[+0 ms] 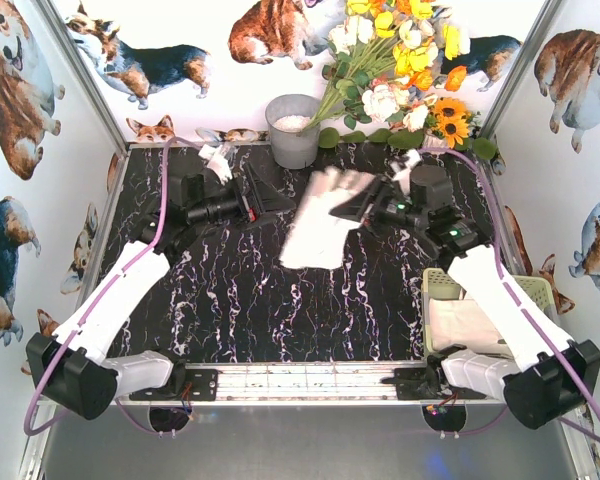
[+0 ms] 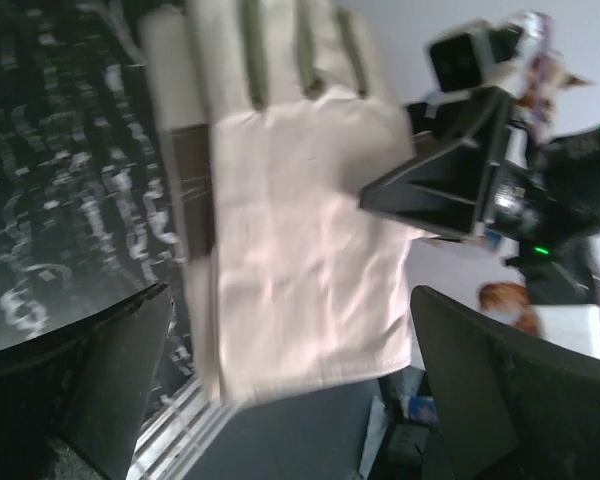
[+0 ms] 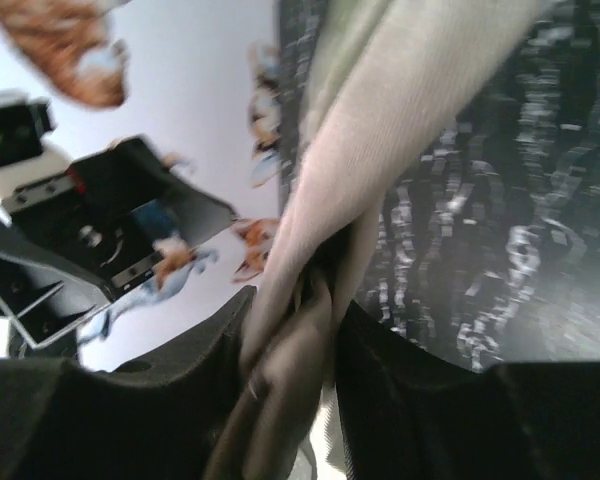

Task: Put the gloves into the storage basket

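A white work glove [image 1: 315,230] hangs from my right gripper [image 1: 350,208], which is shut on it near its edge; it blurs in the top view. In the left wrist view the glove [image 2: 290,250] faces the camera, with the right gripper over its side. In the right wrist view the folded glove [image 3: 330,210] runs between the fingers. My left gripper [image 1: 265,200] is open, left of the glove, holding nothing. The storage basket [image 1: 436,285] sits at the front right, partly under the right arm, with pale fabric [image 1: 460,322] inside.
A grey pot [image 1: 292,145] with a bouquet [image 1: 410,70] stands at the back. Printed walls surround the black marble tabletop [image 1: 260,310], whose front and left parts are clear.
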